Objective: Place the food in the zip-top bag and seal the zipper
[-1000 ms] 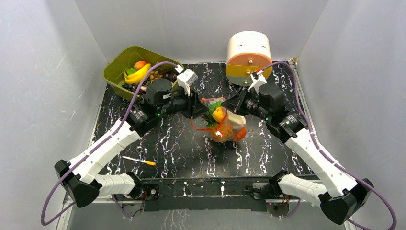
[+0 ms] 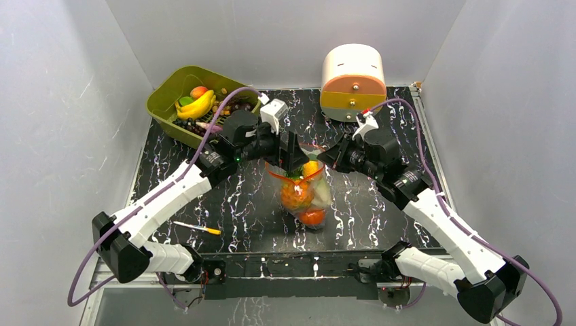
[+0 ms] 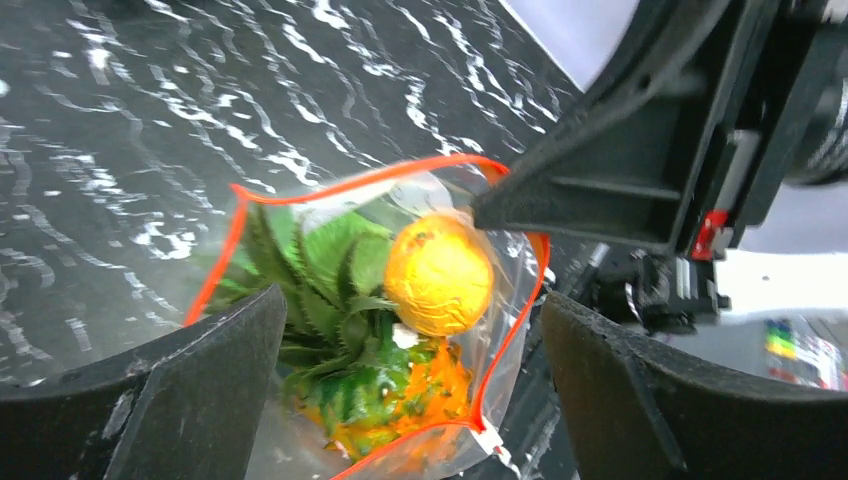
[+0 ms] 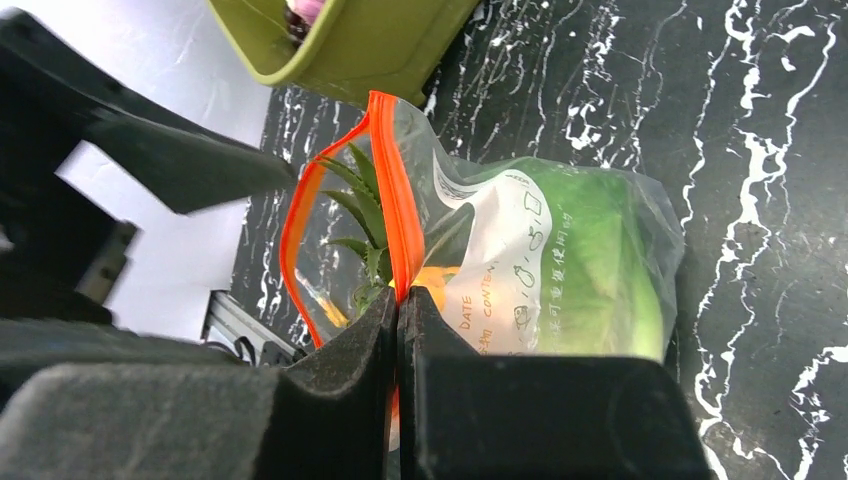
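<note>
The clear zip bag (image 2: pixel 320 195) with an orange rim stands open-mouthed mid-table, food inside it. In the left wrist view, a round orange-yellow fruit (image 3: pixel 440 275) and spiky green leaves (image 3: pixel 340 290) fill its mouth; a red-orange round item (image 2: pixel 312 216) is at its bottom. My right gripper is shut on the bag's rim, the orange strip pinched at its fingertips. My left gripper (image 2: pixel 292 163) stands open over the mouth, its fingers (image 3: pixel 200 390) spread wide on either side with nothing gripped. Part of the rim is hidden beneath it.
A green basket (image 2: pixel 163 102) of fruit and vegetables stands at the back left. A white and yellow bread box (image 2: pixel 353 75) is at the back right. The pen (image 2: pixel 197 227) lies front left. Both grippers are close together over the bag.
The bag's body has swung from lying rightward to pointing toward the table's front. My left gripper moved right to the mouth, and its fingers now spread. The right arm has barely moved.
</note>
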